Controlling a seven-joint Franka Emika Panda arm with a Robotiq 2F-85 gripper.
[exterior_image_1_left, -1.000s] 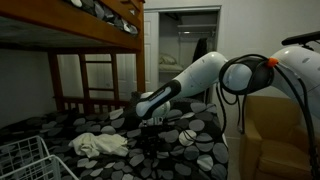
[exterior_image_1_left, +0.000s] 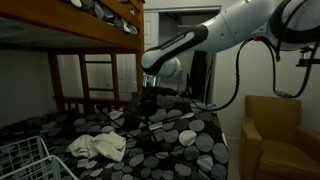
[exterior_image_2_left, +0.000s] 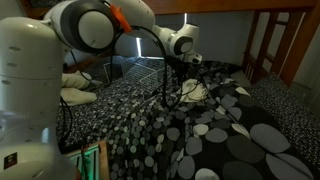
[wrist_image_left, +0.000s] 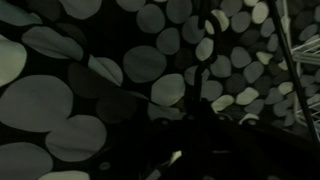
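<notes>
My gripper (exterior_image_1_left: 150, 90) is above the bed in exterior view 1, pointing down. In exterior view 2 the same gripper (exterior_image_2_left: 184, 66) is near the far end of the bed, behind the white cloth. The black bedding with grey dots (wrist_image_left: 140, 60) fills most of the wrist view. Its dots look large and close at the left, where the fabric folds up near my fingers, and smaller at the right. The fingers look shut on a thin dark thing, though their dark tips blend into it. A crumpled white cloth (exterior_image_1_left: 98, 146) lies apart on the bed (exterior_image_2_left: 230, 145).
A white wire rack (exterior_image_1_left: 30, 160) is at the front left in exterior view 1. Wooden bunk frame (exterior_image_1_left: 85, 48) stands overhead and behind on the left. A tan armchair (exterior_image_1_left: 275, 140) is at the right. Dotted bedding around the white cloth is otherwise clear.
My gripper has risen from low over the bedding to well above it, with the arm lifting too. The white cloth has stayed in place.
</notes>
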